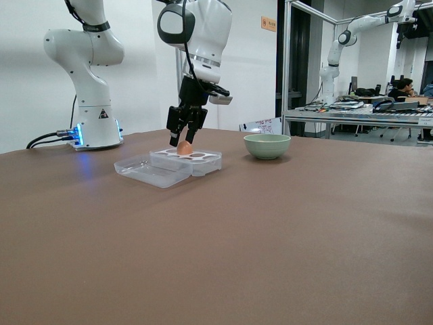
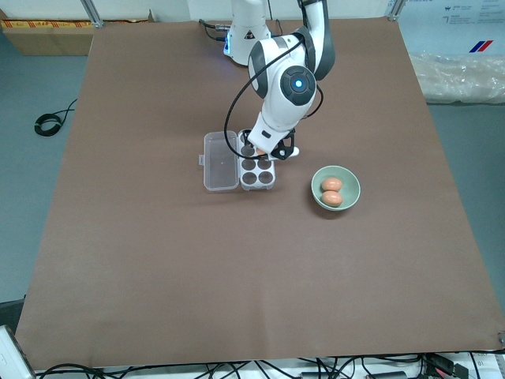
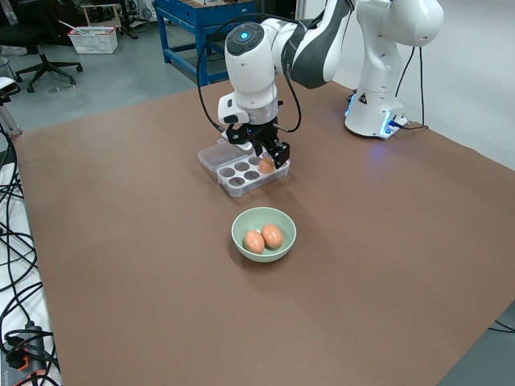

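My black gripper (image 1: 183, 135) is lowered over the white egg tray (image 2: 257, 177) of a clear-lidded carton, its fingertips around or just above a brown egg (image 1: 185, 148), also visible under it in the right view (image 3: 265, 166); whether the fingers touch it is unclear. The open lid (image 2: 220, 162) lies on the carton's left side in the left view. A pale green bowl (image 2: 335, 204) beside the carton holds two brown eggs (image 3: 272, 236).
The brown table (image 2: 252, 268) is bare across its front half. The robot's base (image 3: 370, 112) stands at the back, with cables around it. Coiled and loose cables lie off the table's edges.
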